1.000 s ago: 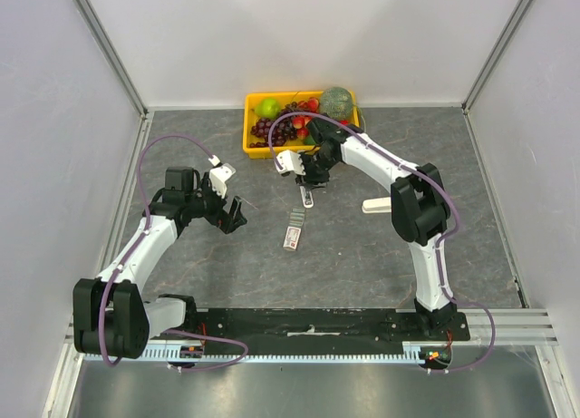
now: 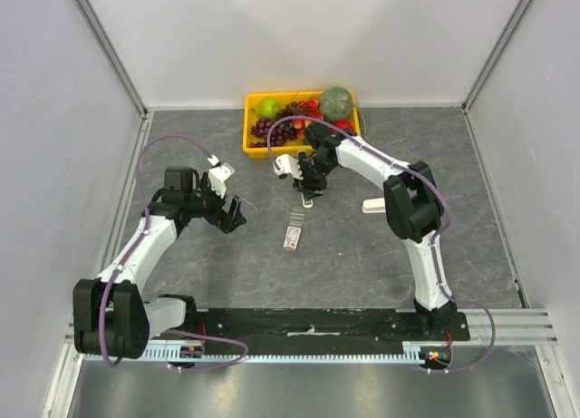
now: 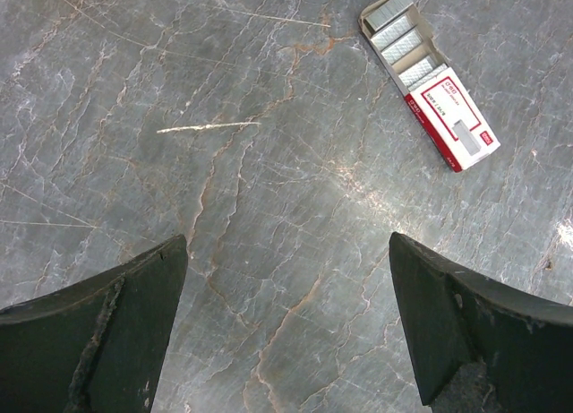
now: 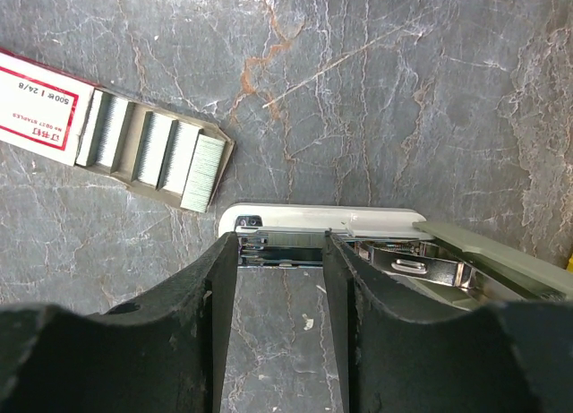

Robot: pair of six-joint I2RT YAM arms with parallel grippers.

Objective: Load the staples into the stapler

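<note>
An open stapler (image 4: 321, 217) lies in the right wrist view, its lid (image 4: 504, 256) swung to the right. My right gripper is over its staple channel, fingers part open around what looks like a short staple strip there; whether it grips this cannot be told. Left of the stapler lies an open red-and-white staple box with several strips showing, also in the left wrist view. My left gripper stands open over bare table, left of the box (image 2: 292, 237) in the top view.
A yellow fruit basket (image 2: 252, 140) stands at the back, close behind the stapler. A white oblong object (image 2: 374, 205) lies to the right. The table's front middle is mostly clear.
My right arm has shifted slightly toward the front of the table over the stapler. The left arm is unmoved.
</note>
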